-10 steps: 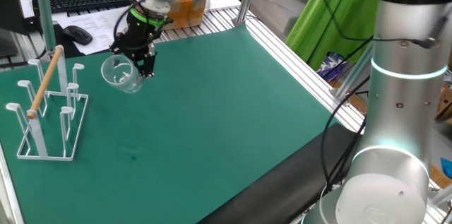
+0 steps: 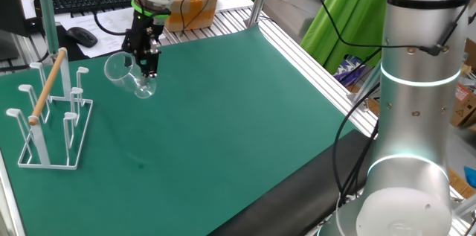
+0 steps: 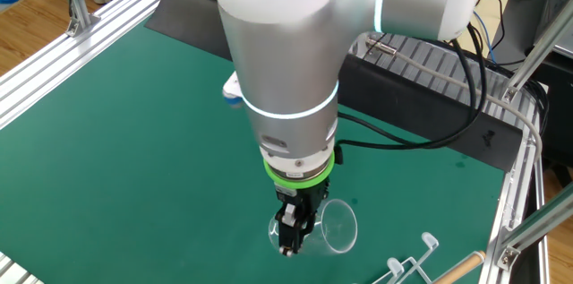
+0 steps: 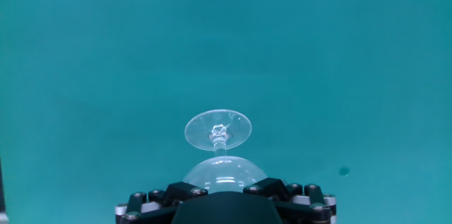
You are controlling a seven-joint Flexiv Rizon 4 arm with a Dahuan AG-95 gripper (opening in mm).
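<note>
A clear stemmed glass (image 2: pixel 119 68) is held above the green mat by my gripper (image 2: pixel 149 71), which is shut on its bowl. In exterior view 1 the glass lies tilted on its side, mouth to the left and foot low on the right. From exterior view 2, the rim of the glass (image 3: pixel 341 227) shows right of the gripper (image 3: pixel 291 239). The wrist view has the round foot of the glass (image 4: pixel 219 129) and its stem pointing away, with the bowl between the fingers; the exact contact there is hidden by the black gripper body.
A white wire rack with upright prongs and a wooden handle (image 2: pixel 48 87) stands left of the glass. A mouse (image 2: pixel 82 36), keyboard and orange box (image 2: pixel 195 9) sit beyond the mat's far edge. The mat's middle and right are clear.
The gripper and glass have shifted slightly left and turned together, so that the glass's foot now shows more to the right. The rack has not moved.
</note>
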